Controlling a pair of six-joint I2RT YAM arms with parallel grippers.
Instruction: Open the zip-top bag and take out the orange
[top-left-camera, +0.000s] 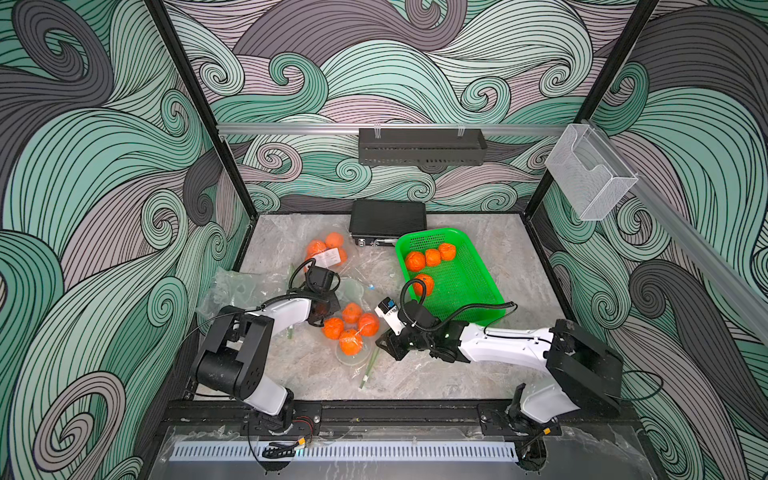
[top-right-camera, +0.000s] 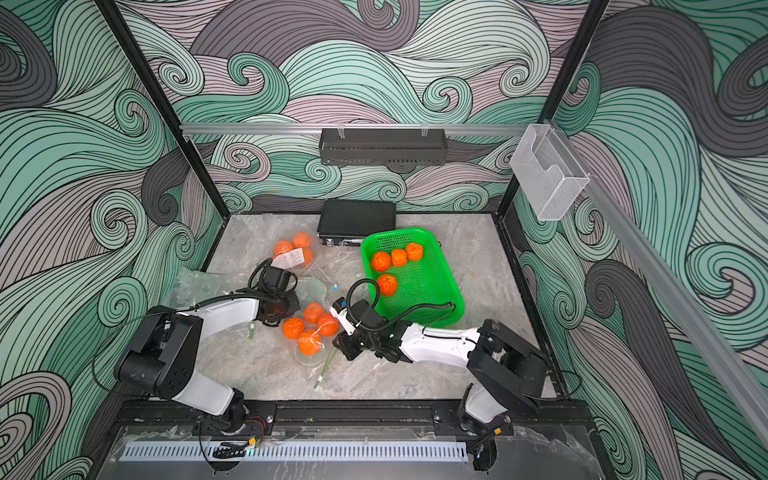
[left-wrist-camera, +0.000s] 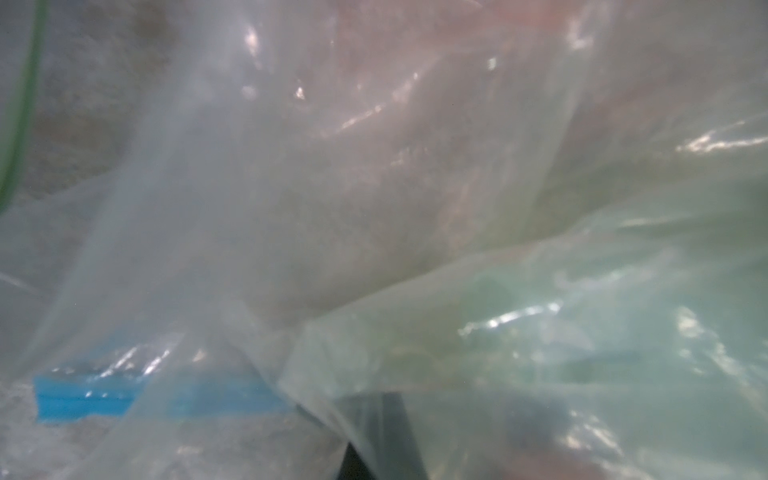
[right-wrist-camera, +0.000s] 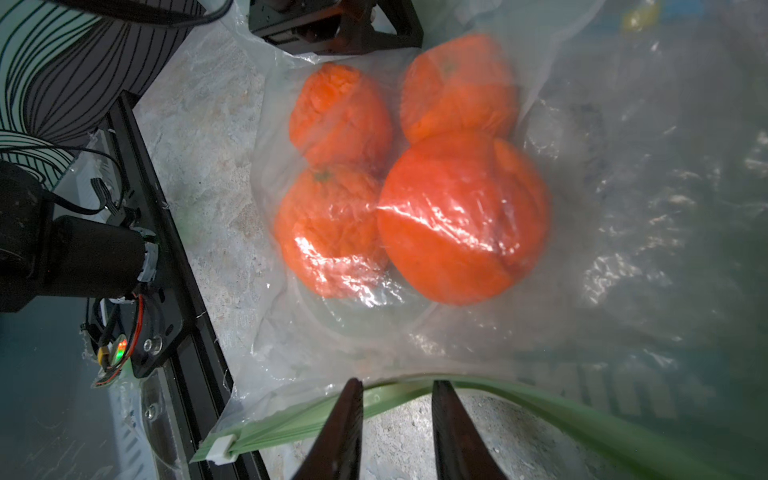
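Observation:
A clear zip-top bag holding several oranges (right-wrist-camera: 464, 216) lies mid-left on the table, its green zip (right-wrist-camera: 280, 424) along its edge in the right wrist view. My right gripper is part open, fingertips at that zip with a small space between them; it is low beside the bag's right side in the top views. My left gripper (top-left-camera: 324, 308) is down on the bag's far-left side, shut; plastic covers most of the left wrist view, hiding its fingers.
A green basket (top-left-camera: 488, 292) with several oranges is at right. A black case (top-left-camera: 388, 216) and another bag of oranges (top-left-camera: 334, 240) lie at the back. Bare table is at the back right.

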